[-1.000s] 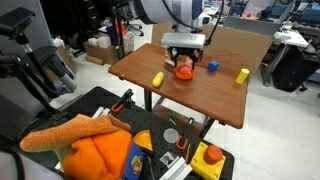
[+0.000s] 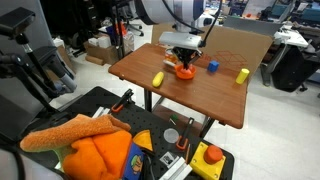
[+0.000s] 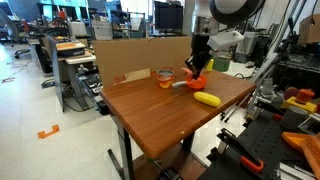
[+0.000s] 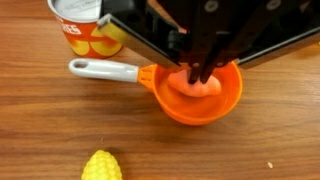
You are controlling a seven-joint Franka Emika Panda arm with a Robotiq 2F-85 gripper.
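Note:
An orange pan (image 4: 205,112) with a white handle (image 4: 100,69) sits on the wooden table. Inside it is a pink, rounded object (image 4: 206,86), its upper part hidden behind the fingers. My gripper points down into the pan, its fingertips close together and shut on the pink object. From the side, the pan (image 3: 198,85) shows near the table's far end, under the arm. In the first exterior view the gripper (image 2: 184,66) stands right over the pan (image 2: 185,73), and the pink object is hard to make out.
A yellow corn cob (image 4: 102,166) lies near the pan, towards the table's edge. An orange-and-white can (image 4: 82,24) stands by the handle. Further along are a blue block (image 2: 213,66) and a yellow cylinder (image 2: 242,76). The table's near right part is bare.
The gripper has come down toward the pan; the pink object visible above the pan earlier is now lower. The pan and the other objects have stayed put.

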